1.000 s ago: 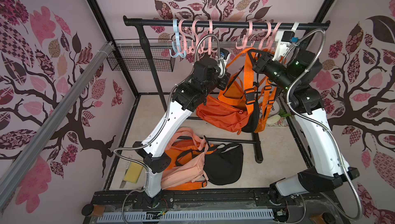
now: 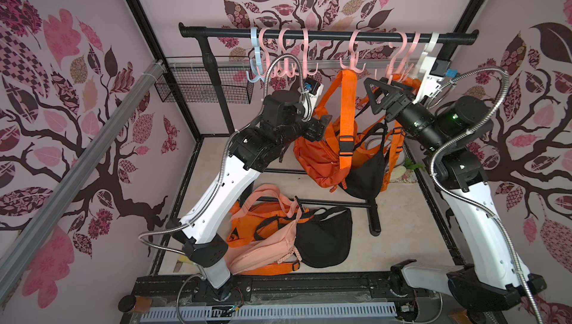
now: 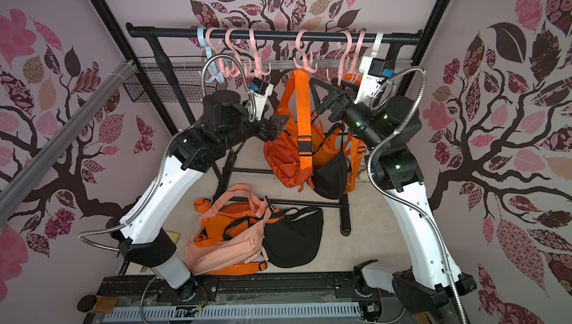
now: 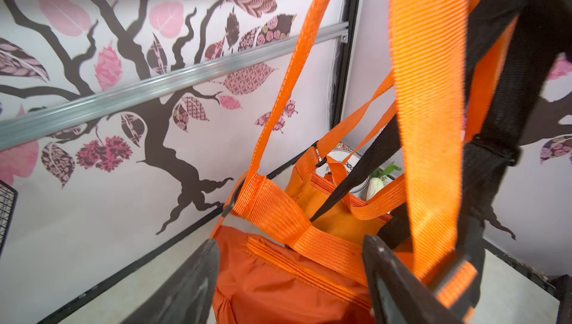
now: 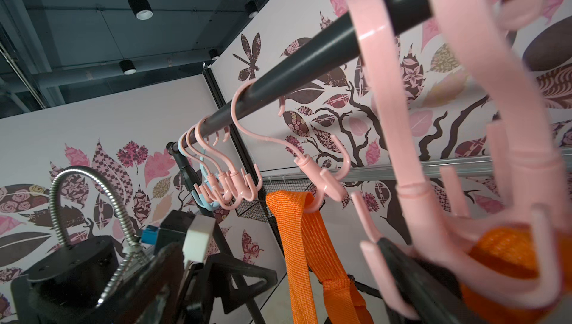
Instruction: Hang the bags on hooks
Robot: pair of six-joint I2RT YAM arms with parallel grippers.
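Note:
An orange bag (image 2: pixel 315 158) hangs by its strap (image 5: pixel 292 234) from a pink S-hook (image 5: pixel 315 175) on the black rail, with more orange and black bags just right of it. My left gripper (image 2: pixel 318 126) is left of the hanging straps; in its wrist view the fingers stand apart below the straps, with none clearly held. My right gripper (image 2: pixel 372 94) is open beside the pink hooks, right of the hung strap, apparently empty.
More pink, blue and white hooks line the rail (image 2: pixel 327 35). A pile of orange, pink and black bags (image 2: pixel 324 234) lies on the floor below. A wire basket (image 2: pixel 184 91) is at the back left.
My left arm has drawn left, away from the straps. My right arm has shifted rightward, off the strap. The orange bag's strap has swung left.

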